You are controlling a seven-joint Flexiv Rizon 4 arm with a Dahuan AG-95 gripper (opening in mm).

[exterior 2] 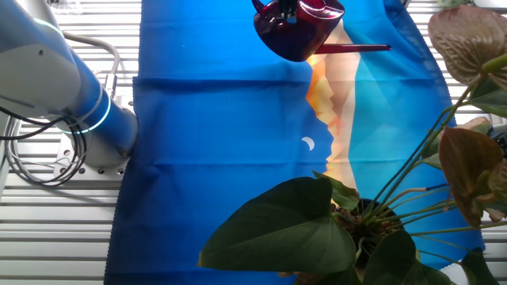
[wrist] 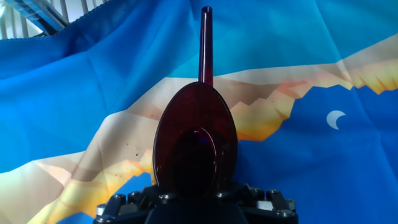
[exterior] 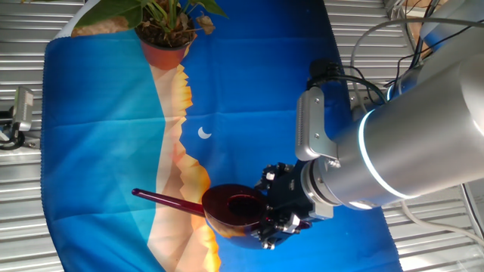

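Note:
A glossy dark red watering can (exterior: 227,202) with a long thin spout is low in exterior view 1, at the top of exterior view 2, and in the middle of the wrist view. Its spout (wrist: 206,46) points away from my gripper (exterior: 269,208), which is right up against the opposite end of the can. Black finger linkages show on both sides of the can's near end in the wrist view. The fingertips and handle are mostly hidden, so how far the fingers stand apart does not show. Whether the can touches the cloth is unclear.
A potted plant (exterior: 165,54) with broad leaves (exterior 2: 277,226) stands at the far end of the blue printed cloth (exterior: 249,91). Open cloth lies between plant and can. Slatted metal table surface (exterior: 21,189) shows around the cloth.

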